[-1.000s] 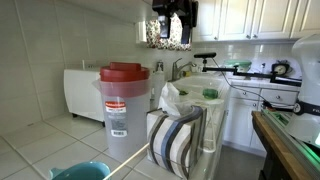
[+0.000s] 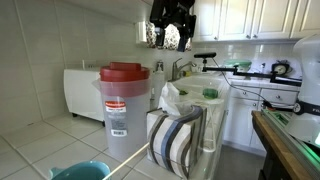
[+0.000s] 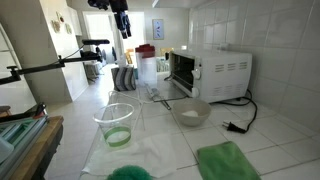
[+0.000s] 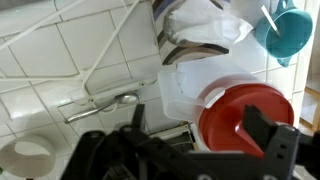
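My gripper (image 2: 171, 40) hangs in the air, fingers apart, with nothing between them. Below it in exterior view 1 stands a clear pitcher (image 2: 126, 110) with a red lid (image 2: 124, 72), and beside that a striped box or bag (image 2: 173, 142) with white tissue (image 2: 178, 98) sticking out. Seen from above in the wrist view, the red lid (image 4: 225, 118) lies partly between and behind my dark fingers. The striped container (image 4: 170, 48) is farther up there, apart from the gripper.
A teal cup (image 4: 290, 32) sits past the lid. A metal spoon (image 4: 108, 108) and a white bowl (image 4: 28, 158) lie to the left. In exterior view 2, a toaster oven (image 3: 212, 75), a clear container (image 3: 118, 125) and a green cloth (image 3: 226, 160) occupy the counter.
In exterior view 1 my gripper has shifted slightly left and turned, its two fingers now showing more clearly apart. The objects on the counter have stayed in place.
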